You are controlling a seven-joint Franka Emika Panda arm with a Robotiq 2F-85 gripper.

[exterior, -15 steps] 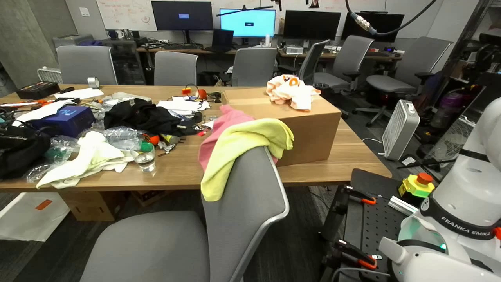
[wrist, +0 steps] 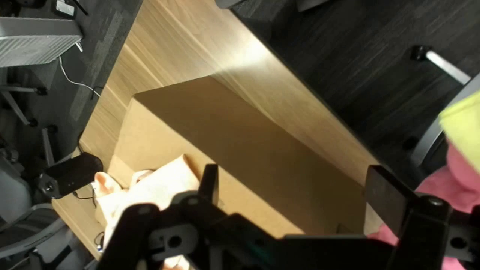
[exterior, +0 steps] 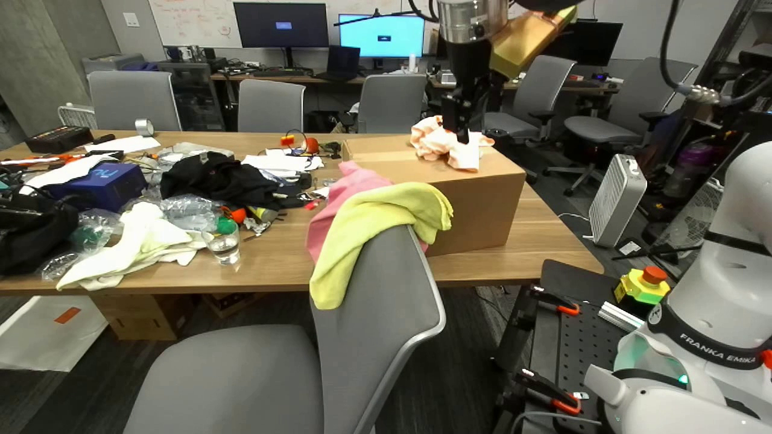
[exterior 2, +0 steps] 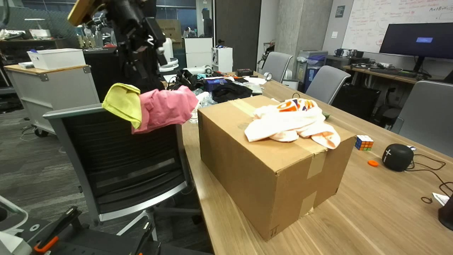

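In the wrist view my gripper is open, its fingers wide apart and nothing held between them. It hangs above the table, over the cardboard box in the wrist view. On the box (exterior 2: 238,140) lies a crumpled white and orange cloth (exterior 2: 293,121). A yellow cloth (exterior: 391,206) and a pink cloth (exterior: 325,224) drape over the back of the grey chair (exterior: 383,289). In the second exterior view the gripper (exterior 2: 146,63) appears above these draped cloths. All three cloths are clear of the fingers.
Clutter covers the table's left part, with a white cloth (exterior: 137,242), a black cloth (exterior: 217,177), a blue box (exterior: 101,184) and a glass of water (exterior: 224,246). A black speaker (exterior 2: 397,157) and a puzzle cube (exterior 2: 363,142) stand beside the cardboard box.
The arm has come into the first exterior view from above, and the gripper now hangs near the white and orange cloth. Cloths, box and chair look unmoved.
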